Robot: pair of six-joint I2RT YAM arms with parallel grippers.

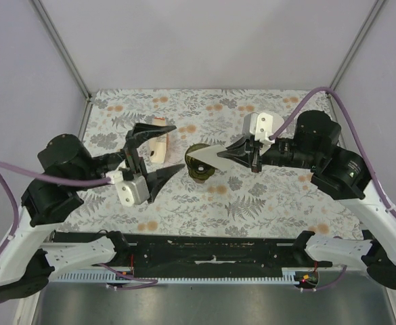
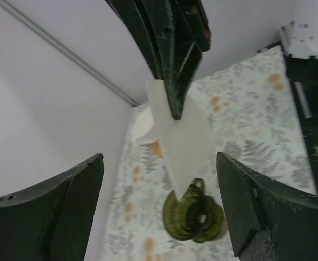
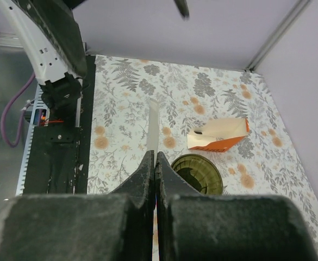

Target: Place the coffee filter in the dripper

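A white paper filter [image 1: 210, 154] is in the fingertips of my right gripper [image 1: 237, 150], which is shut on it; in the right wrist view it shows as a thin upright strip [image 3: 153, 125]. The olive-green dripper [image 1: 199, 171] stands just beyond and below the filter, partly covered by it in the top view; in the left wrist view it shows as a green ring [image 2: 183, 220] below the filter [image 2: 197, 141]. My left gripper [image 1: 169, 152] is open to the left of the dripper, its fingers spread with nothing between them.
A cream and orange filter pack [image 1: 158, 145] lies at the back left [image 3: 216, 136]. The floral mat [image 1: 238, 203] is otherwise mostly clear, bounded by walls at the sides and back and a dark front edge.
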